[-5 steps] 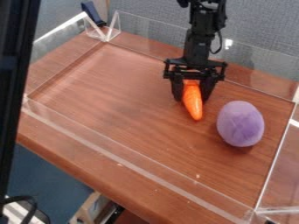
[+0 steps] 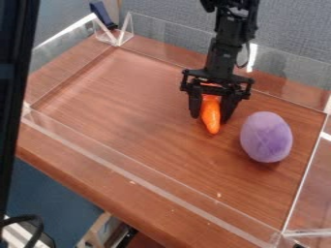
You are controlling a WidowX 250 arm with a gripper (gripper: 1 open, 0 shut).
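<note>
My black gripper hangs over the back right of the wooden table, its fingers down on either side of an orange carrot-like object that lies on the surface. The dark fingers cover part of it, and I cannot tell whether they grip it. A purple oval object, perhaps a toy eggplant or ball, rests on the table to the right of the gripper, apart from it.
Clear low walls surround the wooden table. The left and middle of the surface are empty. A grey wall stands behind, and a dark vertical post fills the left edge of the view.
My gripper has shifted slightly over the last second. The purple object has not moved.
</note>
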